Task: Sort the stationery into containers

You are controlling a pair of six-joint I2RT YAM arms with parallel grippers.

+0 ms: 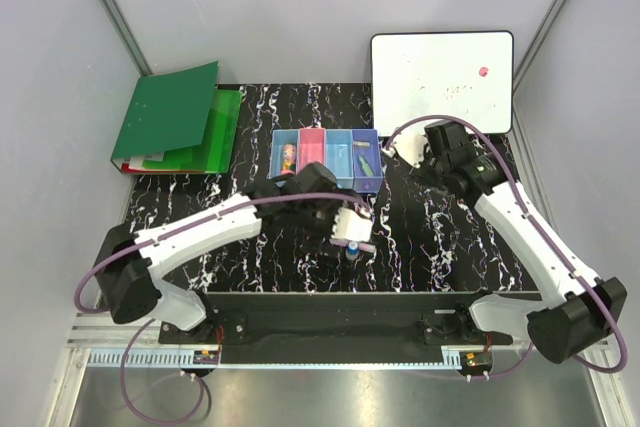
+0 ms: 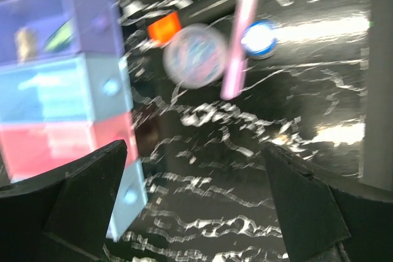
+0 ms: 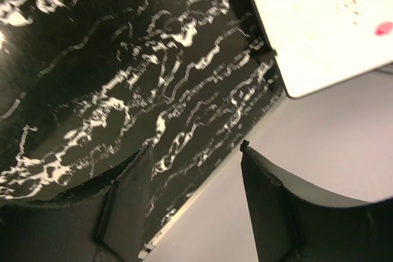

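Observation:
My left gripper stands open above the table, nothing between its fingers. Beyond its fingertips in the left wrist view lie a clear round tub (image 2: 195, 55), a pink stick (image 2: 239, 47), a small blue-topped bottle (image 2: 258, 38) and an orange piece (image 2: 164, 27). The container row has a purple bin (image 1: 367, 145) holding a green item (image 1: 365, 166), an empty-looking light-blue bin (image 1: 339, 152), a pink bin (image 1: 311, 143), and a blue bin (image 1: 279, 145) with an orange-and-pink item (image 1: 289, 155). Open and empty, my right gripper hangs over bare table.
A white board (image 1: 440, 77) leans at the back right. Green folders (image 1: 170, 112) stand at the back left. Free tabletop (image 3: 123, 90) spreads below the right gripper. In the top view, the left arm partly covers the loose items.

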